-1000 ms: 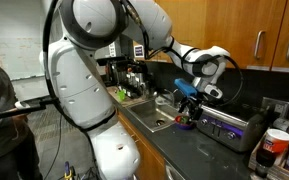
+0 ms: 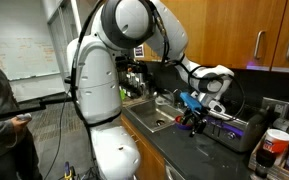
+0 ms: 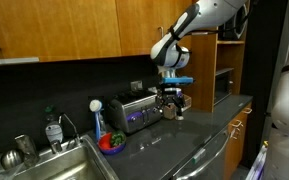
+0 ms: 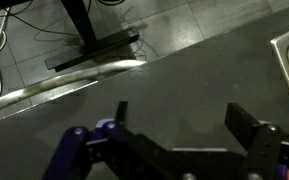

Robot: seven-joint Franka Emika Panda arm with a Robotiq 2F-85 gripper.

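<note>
My gripper is open above the dark countertop point(image 4: 174, 85), with bare counter between its fingers in the wrist view. In exterior view 2 the gripper point(image 3: 171, 106) hangs over the counter, just to the right of the toaster. A bowl point(image 3: 112, 149) with red and green things in it stands by the sink's right side, with a white and blue upright brush behind it. Only a small part of something red and blue shows at the lower right edge of the wrist view.
The metal sink point(image 3: 72, 165) lies left of the bowl. A silver toaster point(image 3: 132, 110) stands along the back wall. Stacked cups point(image 2: 273, 149) occupy the near right in exterior view 1. Much of the front counter is clear, ending at an edge above the floor.
In exterior view 1 the arm has shifted slightly, and the gripper appears a little lower than one second ago. The objects on the counter have not visibly moved.
</note>
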